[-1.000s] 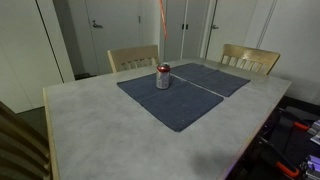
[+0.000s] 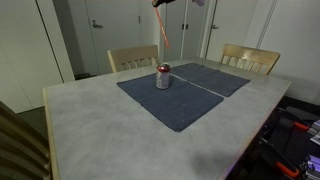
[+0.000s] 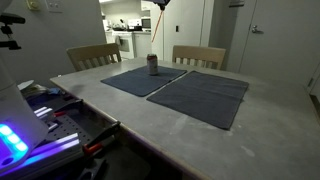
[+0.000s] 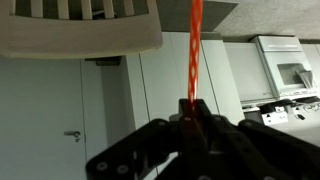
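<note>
A thin red-orange straw (image 4: 195, 50) is held in my gripper, whose fingers are shut on it. In exterior view 1 the straw (image 2: 162, 27) hangs slightly tilted, its lower end in the air above a silver can with a red top (image 2: 163, 76). Exterior view 2 shows the same gap between the straw (image 3: 157, 28) and the can (image 3: 152, 65). The can stands upright on a dark placemat (image 2: 180, 104). Whether the straw is lined up with the can's top, I cannot tell.
A second dark placemat (image 2: 211, 78) lies beside the first, flat and bare. Wooden chairs (image 2: 133, 58) stand round the table. The left part of the light tabletop (image 2: 90, 125) is clear.
Compared with a second ago, the gripper has come down into exterior view 1 and the straw hangs lower. The can has not moved.
</note>
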